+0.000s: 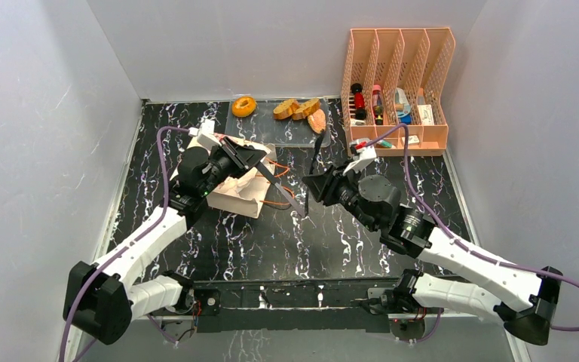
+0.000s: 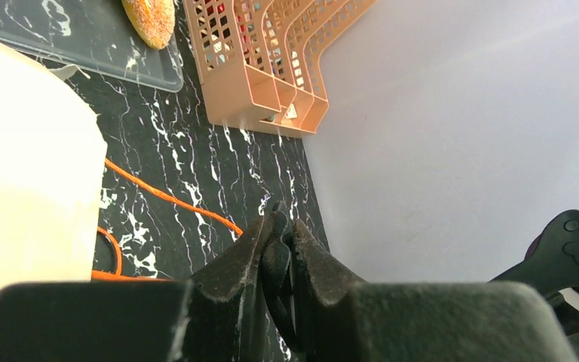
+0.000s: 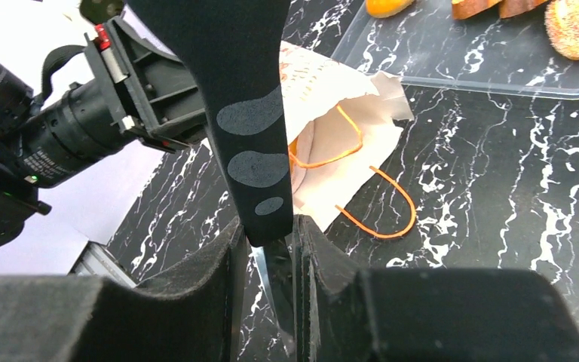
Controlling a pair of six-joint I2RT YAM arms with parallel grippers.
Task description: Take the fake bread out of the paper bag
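The paper bag (image 1: pixel 235 202) lies on the table's left half, with orange cords at its mouth. In the right wrist view, something pinkish-tan (image 3: pixel 306 149) shows partly inside it; the rest is hidden. Over the bag's right side, my left gripper (image 1: pixel 261 158) is shut on one arm of a pair of black tongs, the arm slanting down-right. To the right, my right gripper (image 1: pixel 307 183) is part open around a black arm of the same tongs, whose tip (image 3: pixel 253 136) bears grey ovals. The two arms of the tongs stand apart at their upper ends. Several bread pieces (image 1: pixel 286 109) are on the clear tray (image 1: pixel 268 131).
An orange-yellow ring (image 1: pixel 243 106) sits at the tray's left end. At the back right stands a peach divided organizer (image 1: pixel 410 139) holding small items. The front of the black marble table (image 1: pixel 324 260) is clear.
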